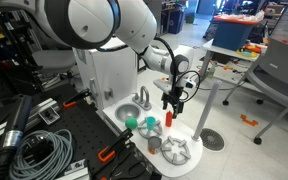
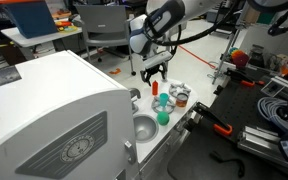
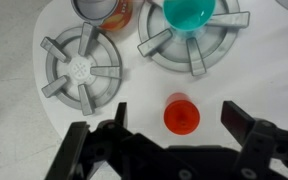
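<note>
A red bottle or cup [image 3: 181, 115] stands upright on the white stove-top surface, seen from above in the wrist view and as a small red upright shape [image 1: 169, 118] in the first exterior view. My gripper is open above it; its two black fingers lie apart on either side of the red object, touching nothing. A teal cup [image 3: 188, 12] sits on one grey burner [image 3: 222, 42]. A metal can with an orange label [image 3: 108, 10] stands at the edge of a second burner [image 3: 81, 72].
A green round object [image 1: 131, 123] lies near the sink and faucet [image 1: 142, 97]. A white cabinet [image 2: 59, 125] stands along one side. Bare white surface surrounds the red object.
</note>
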